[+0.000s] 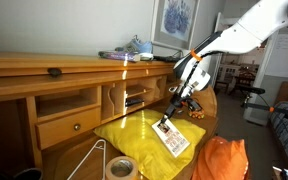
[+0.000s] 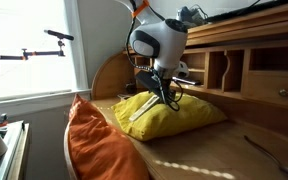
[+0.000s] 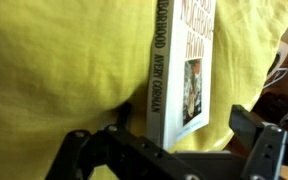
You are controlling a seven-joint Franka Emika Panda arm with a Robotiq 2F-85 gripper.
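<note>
A book [image 1: 171,136] with a pale cover and a picture on it lies tilted on the yellow cushion [image 1: 134,130]. In the wrist view the book's [image 3: 188,75] spine, with printed lettering, and its cover face the camera. My gripper is open, its dark fingers standing apart on either side of the book's near end. Whether either finger touches the book cannot be told. From the other side, the book [image 2: 142,107] shows as a thin pale edge on the cushion, close beneath the arm.
An orange-red cushion [image 1: 222,158] lies at the front right. A roll of tape [image 1: 122,168] sits on the wooden desk surface [image 1: 69,155] at the front. Behind the yellow cushion rise the desk's drawers [image 1: 68,127] and shelves.
</note>
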